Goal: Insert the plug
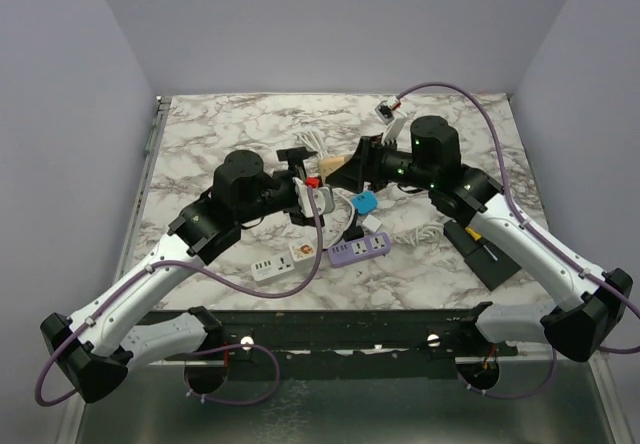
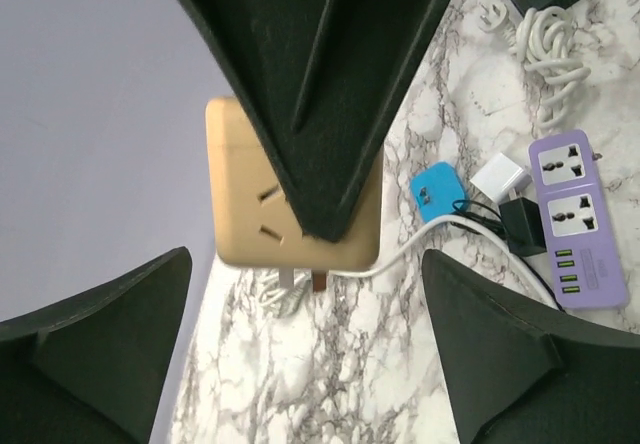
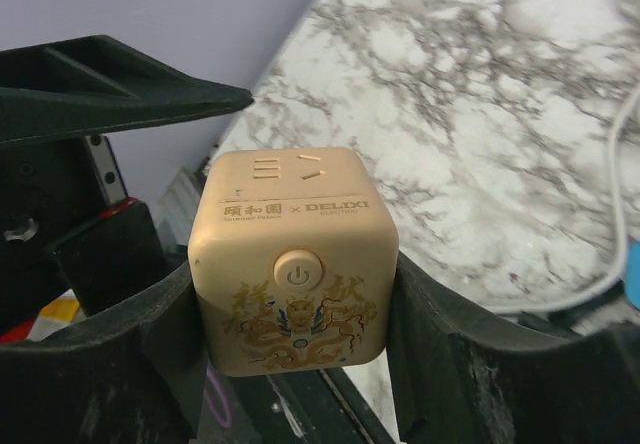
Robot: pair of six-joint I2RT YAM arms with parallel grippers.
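Observation:
A beige cube-shaped plug adapter (image 3: 290,264) is held up off the table, with my right gripper (image 1: 347,170) shut on its sides. Chinese print, a power button and a dragon pattern show on it in the right wrist view. In the left wrist view the same cube (image 2: 240,184) shows slots on one face and metal prongs (image 2: 318,281) pointing down. My left gripper stands open, its fingers (image 2: 110,349) wide apart; the cube appears beyond the gap, and nothing is gripped there. From above, the left gripper partly hides the space beside the cube.
A purple power strip (image 1: 360,248), white socket strips (image 1: 272,269), a blue adapter (image 1: 364,202) and a white block (image 1: 371,224) lie below the grippers. Coiled white cables (image 1: 418,236) rest nearby. A dark case (image 1: 488,256) sits at right. The table's left part is bare marble.

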